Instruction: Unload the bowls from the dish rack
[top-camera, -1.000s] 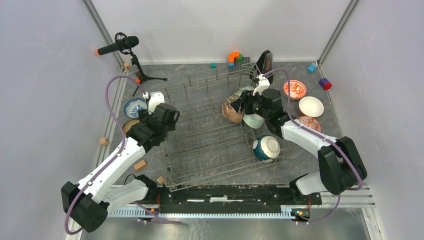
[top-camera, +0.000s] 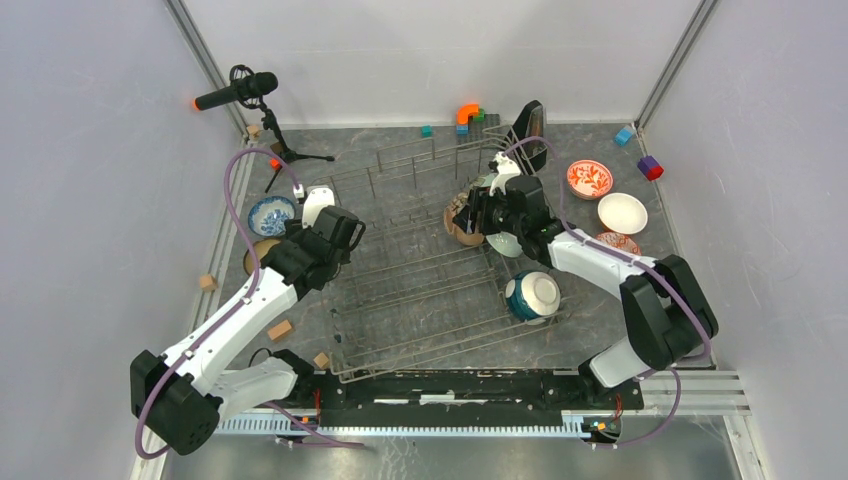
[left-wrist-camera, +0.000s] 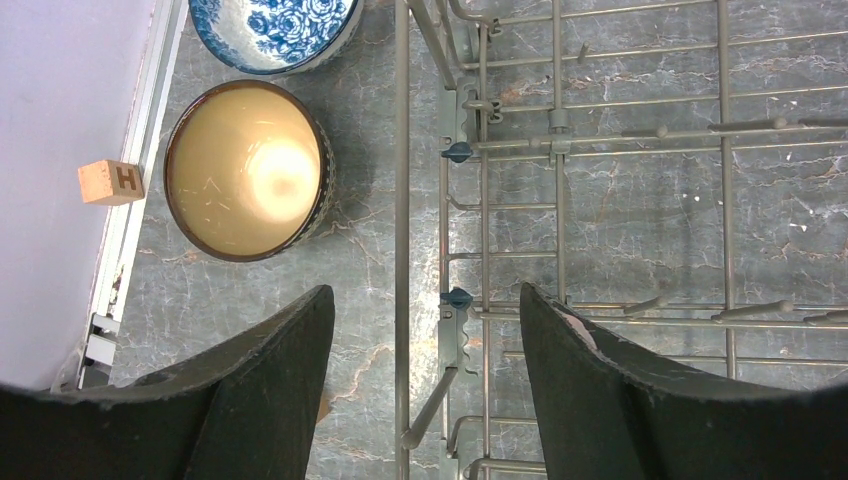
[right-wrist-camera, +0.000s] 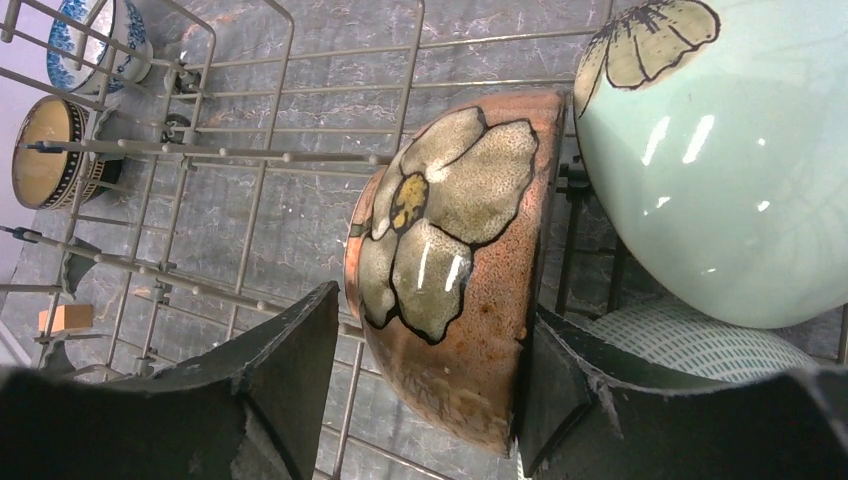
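Note:
An orange-brown bowl with a grey flower (right-wrist-camera: 450, 220) stands tilted on its side in the dish rack (right-wrist-camera: 270, 155). My right gripper straddles it, one finger on each side; a small gap shows at the left finger (right-wrist-camera: 290, 370). Close by the right finger, a pale green bowl (right-wrist-camera: 725, 150) and a patterned bowl (right-wrist-camera: 690, 335) also sit in the rack. The top view has a teal and white bowl (top-camera: 535, 297) at the rack's right front. Over the rack's left rail, my left gripper is open and holds nothing.
Outside the rack on the left rest a tan bowl (left-wrist-camera: 245, 170) and a blue-white bowl (left-wrist-camera: 285, 25). Red-patterned bowls (top-camera: 589, 179) and a white one (top-camera: 622, 213) lie at the right. Wooden blocks (top-camera: 279, 331) dot the left side. The rack's middle is empty.
My right gripper has shifted slightly left over the orange-brown bowl. The left arm has moved a little to the right, away from the tan bowl.

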